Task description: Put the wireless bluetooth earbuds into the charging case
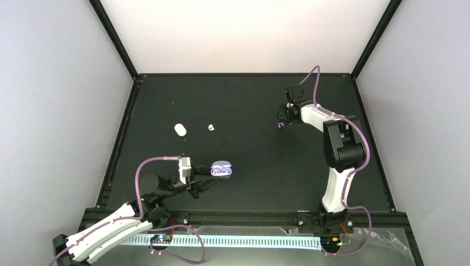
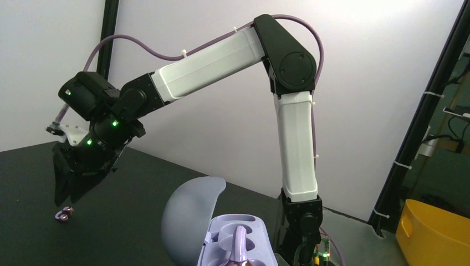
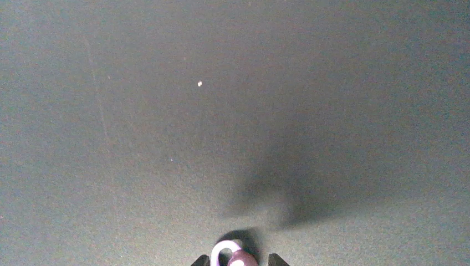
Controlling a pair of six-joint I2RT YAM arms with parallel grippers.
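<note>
My left gripper (image 1: 206, 176) is shut on the open lilac charging case (image 1: 220, 171); in the left wrist view the case (image 2: 216, 254) has its lid up and a lilac earbud sitting in it. My right gripper hovers low over a purple-pink earbud (image 1: 281, 125) on the black table, its fingertips part open either side of it. In the right wrist view that earbud (image 3: 241, 258) lies at the bottom edge, partly cut off, with nothing seen gripped.
A white oval piece (image 1: 180, 129) and a small white piece (image 1: 211, 127) lie at the table's middle left. The middle and back of the table (image 1: 249, 100) are clear. A yellow bin (image 2: 432, 233) shows outside at right.
</note>
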